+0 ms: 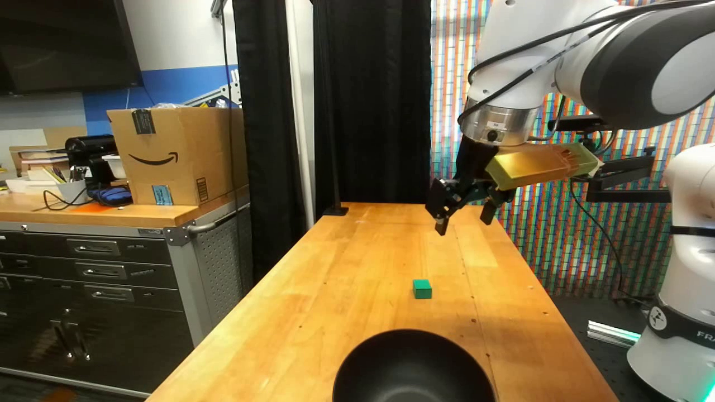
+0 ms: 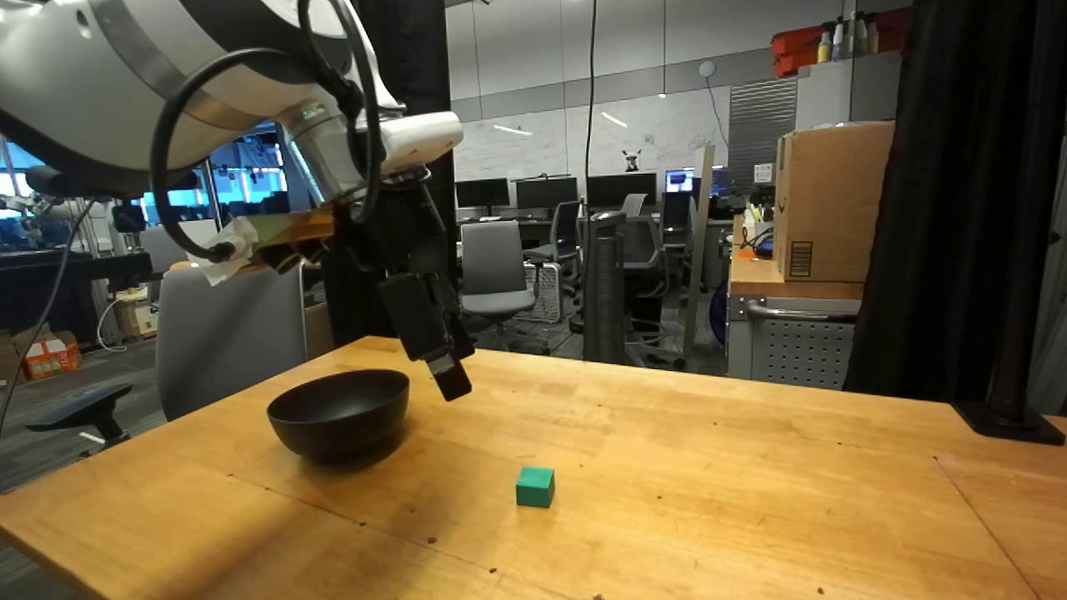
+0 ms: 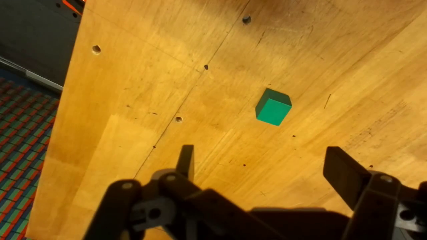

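Note:
A small green cube [image 1: 422,289] rests alone on the wooden table; in the wrist view the cube [image 3: 274,108] lies right of centre, beyond the fingertips. Above the table hangs my gripper [image 1: 463,225], its two fingers wide apart with only table visible between them. In the second exterior view the gripper [image 2: 456,378] is above the table, higher than the cube [image 2: 535,487] and to its left. A black bowl [image 2: 340,410] stands upright on the table, and the part of its inside that shows is bare.
The wooden table [image 1: 322,295] is otherwise clear around the cube. In the first exterior view the bowl [image 1: 412,368] is at the near edge of the picture. A black stand base [image 2: 1008,422] sits at the table's far right in the second exterior view.

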